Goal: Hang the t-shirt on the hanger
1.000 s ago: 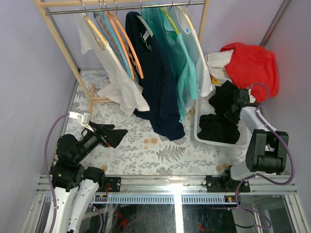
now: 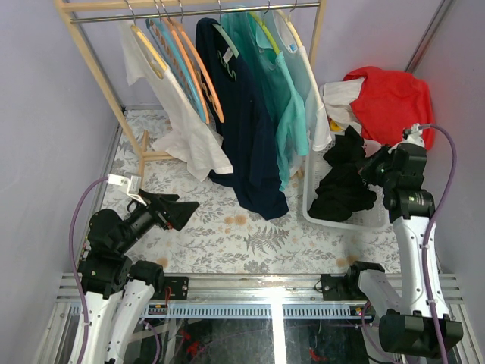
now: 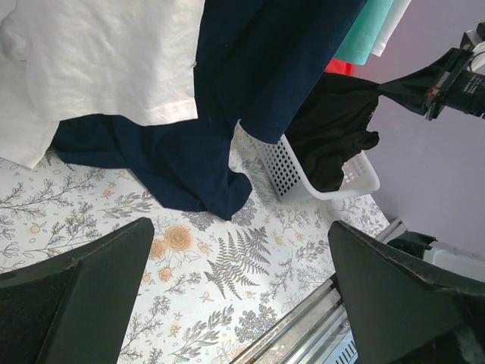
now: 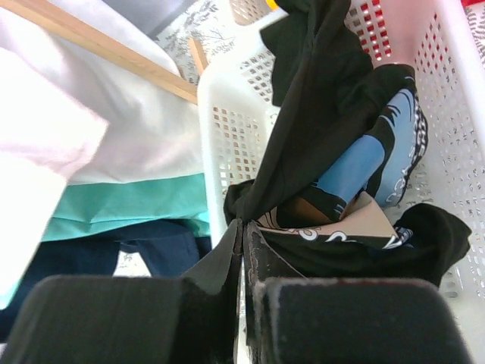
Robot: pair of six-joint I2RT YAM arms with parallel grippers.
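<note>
A black t-shirt (image 2: pixel 341 186) with a blue print (image 4: pixel 379 155) lies bunched in the white basket (image 2: pixel 311 205). My right gripper is shut on a pinch of its cloth; in the left wrist view the black fabric (image 3: pixel 333 114) stretches up from the basket to those fingers. Empty hangers, a blue one (image 2: pixel 182 68) and an orange one (image 2: pixel 203 72), hang on the rack's rail (image 2: pixel 197 12). My left gripper (image 2: pixel 184 212) stands open over the floor left of centre, nothing between its fingers.
A white shirt (image 2: pixel 186 125), a navy garment (image 2: pixel 246 136) and teal shirts (image 2: pixel 284 106) hang from the rack. Red cloth (image 2: pixel 390 106) lies piled behind the basket. The patterned floor (image 2: pixel 250 243) in front is clear.
My right arm has risen and swung slightly right, pulling part of the black shirt upward with it. The left arm and the hanging clothes stay as they were.
</note>
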